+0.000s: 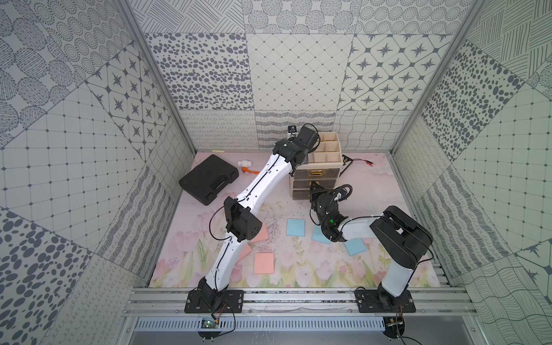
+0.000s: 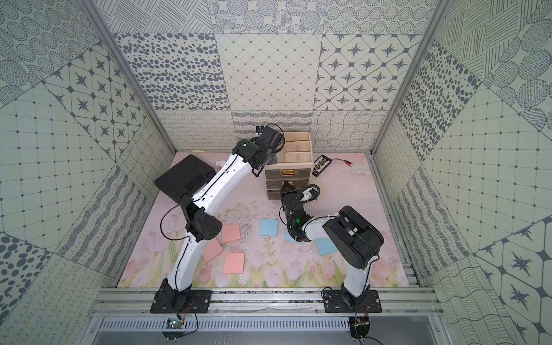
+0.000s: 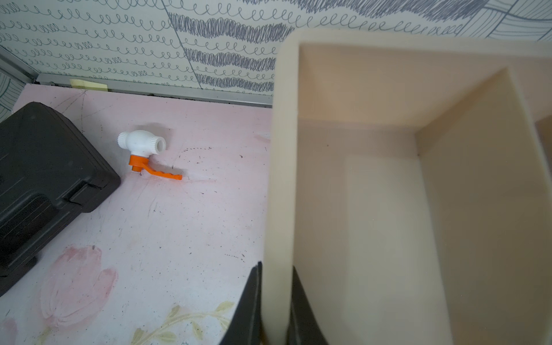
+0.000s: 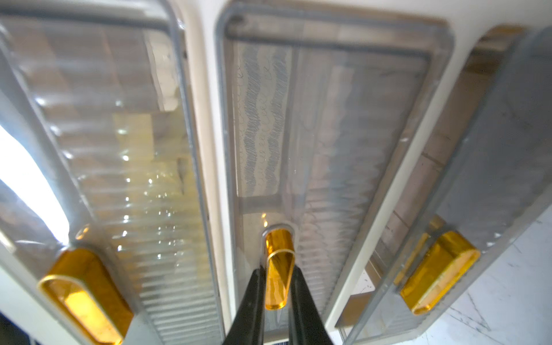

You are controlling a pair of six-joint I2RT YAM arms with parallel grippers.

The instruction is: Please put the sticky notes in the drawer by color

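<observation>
The cream plastic organizer (image 1: 322, 165) has several top compartments and a stack of clear drawers with gold handles. My left gripper is shut on its left wall (image 3: 279, 189), one finger on each side. At the middle drawer's gold handle (image 4: 280, 244), my right gripper has one finger on each side; how firmly they press is unclear. Yellow paper (image 4: 135, 135) shows behind the upper drawer's front. Coral notes (image 1: 264, 262) lie on the front left of the table, partly under my left arm. Blue notes (image 1: 295, 227) lie toward the right, one partly covered by my right arm.
A black case (image 1: 208, 178) and a white valve with an orange lever (image 3: 141, 145) stand left of the organizer. A small black item (image 2: 322, 165) with red leads lies at its right. The bottom drawer (image 4: 488, 189) looks slightly ajar.
</observation>
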